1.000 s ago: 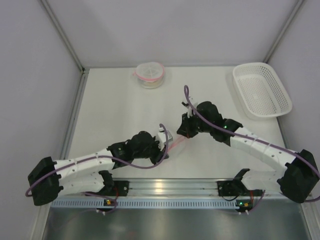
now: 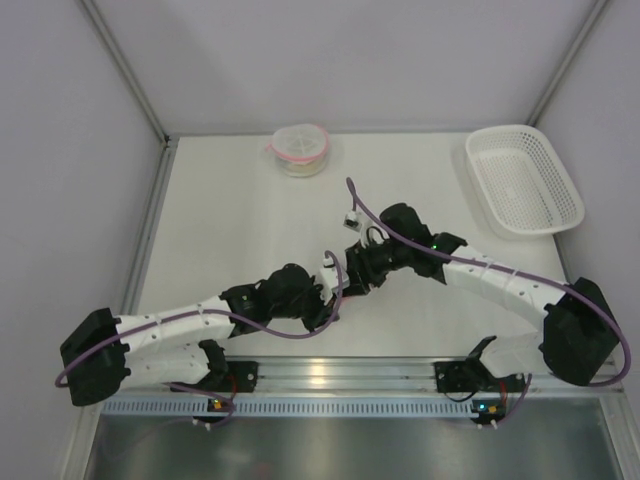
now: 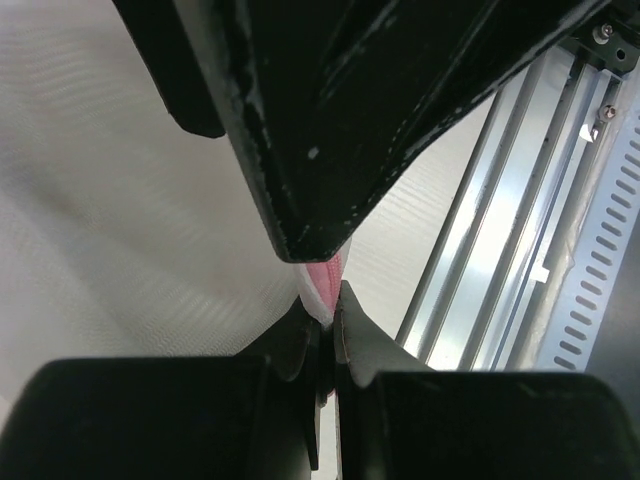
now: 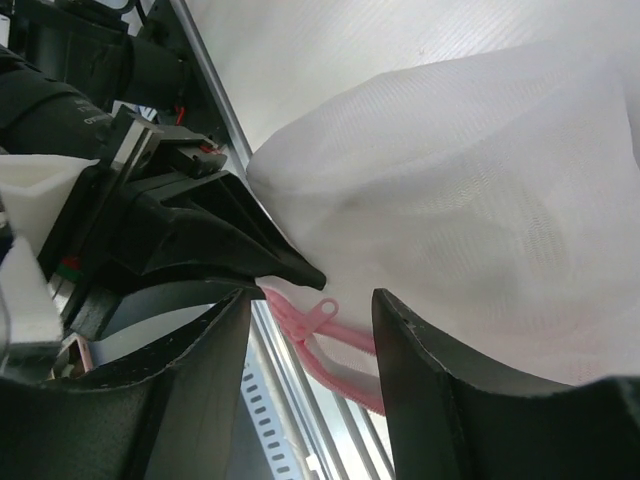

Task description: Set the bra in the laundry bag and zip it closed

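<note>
The white mesh laundry bag (image 4: 430,190) fills much of the right wrist view, its pink zipper edge (image 4: 345,380) running across the lower part. A small pink pull tab (image 4: 318,315) stands up from that edge. My left gripper is shut on the bag's pink-and-white end. Over the zipper, my right gripper stands open, the tab showing in the gap between its spread fingers. In the left wrist view its dark fingers (image 3: 310,150) loom just above the pinched end. I cannot make out the bra in any view.
A round translucent item with pink trim (image 2: 300,145) lies at the back of the table. A white perforated basket (image 2: 524,180) stands at the back right. Bare table lies behind the arms; a metal rail (image 2: 350,370) runs along the front edge.
My right gripper has moved left and slightly toward the front, close beside the left one; it has opened and the pink strip has left its fingers. The left arm has hardly moved.
</note>
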